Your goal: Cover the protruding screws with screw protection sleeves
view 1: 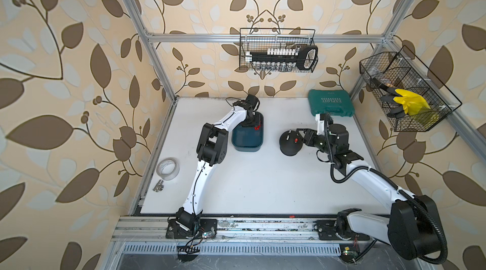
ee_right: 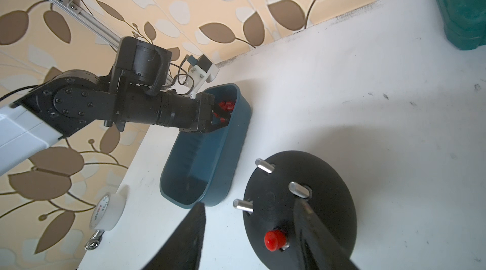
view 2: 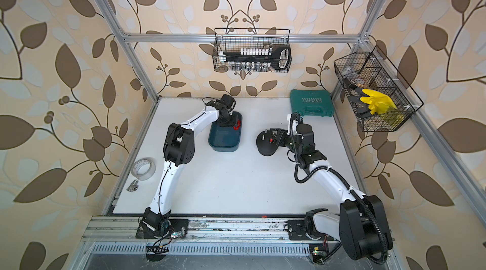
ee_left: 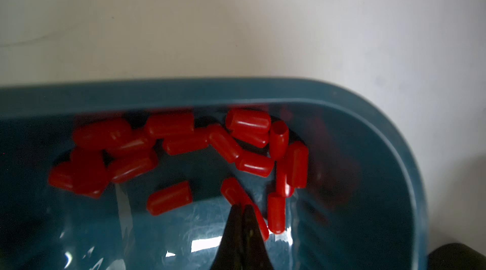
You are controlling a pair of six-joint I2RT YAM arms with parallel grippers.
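Red sleeves lie in the teal bin. My left gripper reaches into it, fingers shut, its tips at a red sleeve; whether anything is between them is unclear. In the right wrist view a black round base carries steel screws; the front one wears a red sleeve, three are bare. My right gripper is open above the base, nothing between its fingers.
A tape roll and metal piece lie at the left. A green case is at the back right; wire baskets hang above. The front table middle is clear.
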